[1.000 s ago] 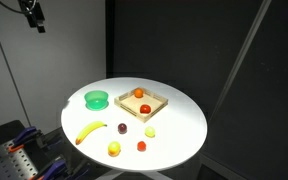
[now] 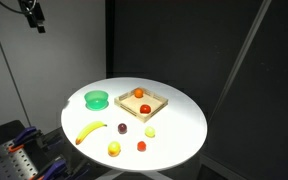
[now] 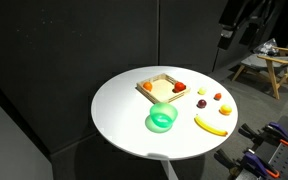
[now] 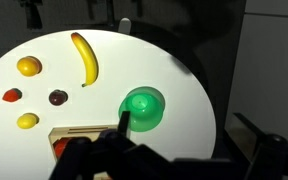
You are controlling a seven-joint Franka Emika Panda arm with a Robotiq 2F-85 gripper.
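My gripper [image 2: 37, 24] hangs high above and to the left of the round white table, well clear of everything on it. In the wrist view its two dark fingers [image 4: 250, 135] stand wide apart at the lower edge, with nothing held between them. Below lies a green bowl [image 4: 144, 108], which looks empty apart from its own shading. A yellow banana [image 2: 90, 131] rests near the table's front left. The shallow wooden box [image 3: 164, 96] holds an orange fruit [image 2: 138, 93] and a red tomato-like one [image 2: 145, 109].
Loose on the white table [image 2: 189, 125] are a dark purple fruit [image 2: 122, 129], a yellow lemon-like fruit [image 2: 150, 132], a yellow-orange fruit [image 2: 114, 149] and a small red fruit [image 2: 141, 146]. Bare tabletop shows along the right side.
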